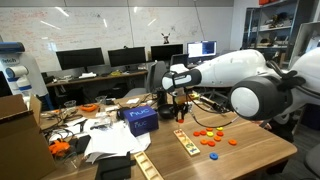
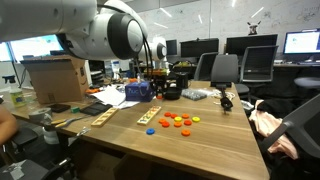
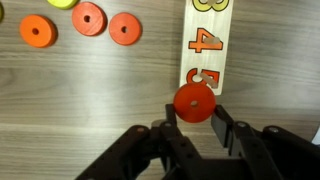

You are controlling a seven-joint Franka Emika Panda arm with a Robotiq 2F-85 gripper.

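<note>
In the wrist view, an orange-red disc with a small centre hole sits between the fingertips of my gripper, which touch or nearly touch its sides. Behind the disc is the end of a narrow wooden number board, where a 4 and a 5 and short pegs show. The disc hides part of that end. From exterior view 1, the gripper is above the far end of the board, the red disc below it. Loose discs lie beside the board, including a red one and an orange one.
A second wooden board lies nearer the front. A blue box, white paper and a dark bowl occupy the left and back. Blue and several other coloured discs are scattered on the table. The table's right side is mostly bare.
</note>
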